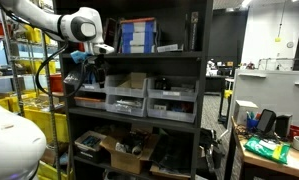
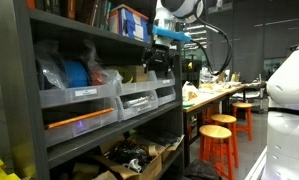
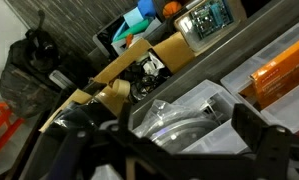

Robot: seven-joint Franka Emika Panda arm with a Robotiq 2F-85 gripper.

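My gripper [image 1: 95, 70] hangs in front of the dark shelf unit's left side, by the upper row of clear bins. In exterior view 2 the gripper [image 2: 161, 60] appears high before the bin row. The wrist view looks down past two dark fingers [image 3: 247, 122], spread apart with nothing visible between them. Below them lies a clear bin [image 3: 204, 112] with transparent, film-like contents. Another bin on the right holds an orange box [image 3: 282, 80]. Any contact between gripper and bins cannot be made out.
Books and blue-and-white boxes [image 1: 141, 38] fill the top shelf. Cardboard boxes [image 1: 127, 158] with mixed items sit low down. A wooden table [image 1: 279, 160] holding a green packet stands at right. Orange stools [image 2: 219, 140] stand beyond the shelf; open floor lies beside them.
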